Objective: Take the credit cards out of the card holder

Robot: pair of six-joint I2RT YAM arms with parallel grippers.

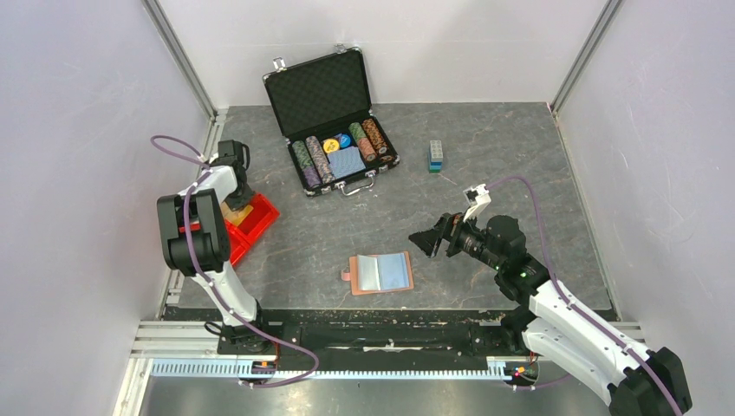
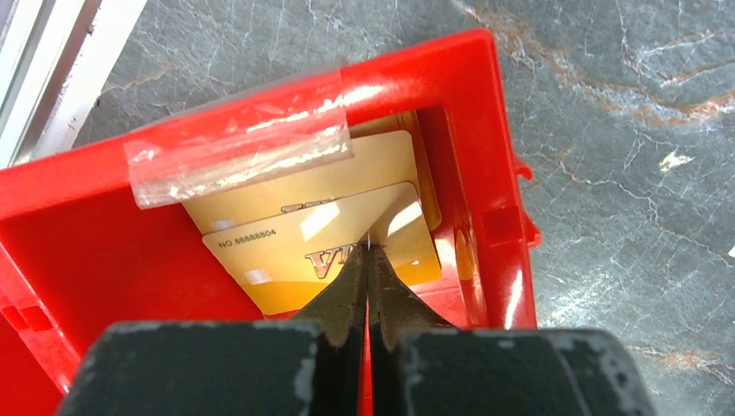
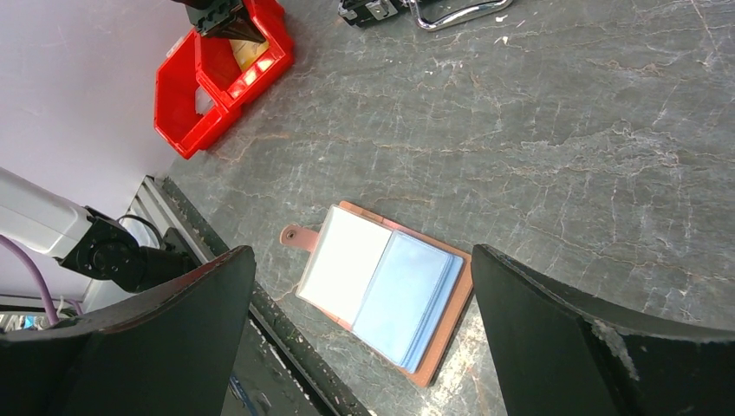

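Note:
Gold cards [image 2: 321,234] lie overlapping in one compartment of the red bin [image 2: 498,130], the top one printed with a number. My left gripper is over that compartment with its fingertips together at the top card's lower part; nothing clearly shows between them, and whether they touch the card I cannot tell. The brown card holder [image 1: 381,273] lies spread open near the table's front edge, with white and light blue sleeves [image 3: 394,295] inside. Above and to the right of the holder hangs my right gripper, its fingers wide apart and empty.
An open black case [image 1: 334,130] of poker chips stands at the back. A small stack of blocks [image 1: 435,156] sits at the back right. Clear tape [image 2: 243,139] covers part of the bin's rim. Mid-table is bare.

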